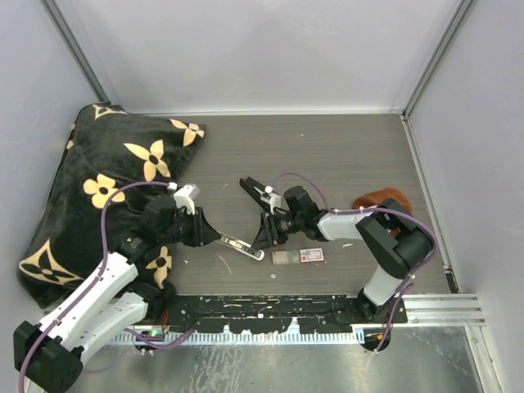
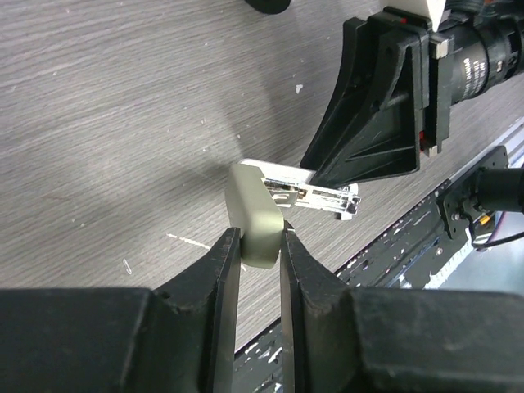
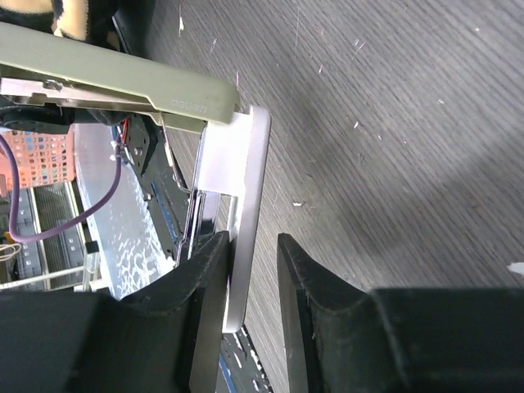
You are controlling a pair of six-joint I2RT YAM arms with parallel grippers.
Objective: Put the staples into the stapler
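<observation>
My left gripper is shut on the pale green upper arm of the stapler. The stapler lies opened out, its metal magazine exposed in the left wrist view. Its white base runs down beside one finger of my right gripper. That gripper stands part open, the stapler's white base between its fingertips, one finger against or very near the base. In the top view, a small red-and-white box, perhaps of staples, lies right of the stapler beside a greenish piece. Whether staples sit in the magazine cannot be made out.
A black elongated object lies behind my right gripper. A brown cloth or pouch is at the right, partly behind the right arm. A dark flowered blanket covers the left side. The back of the table is clear.
</observation>
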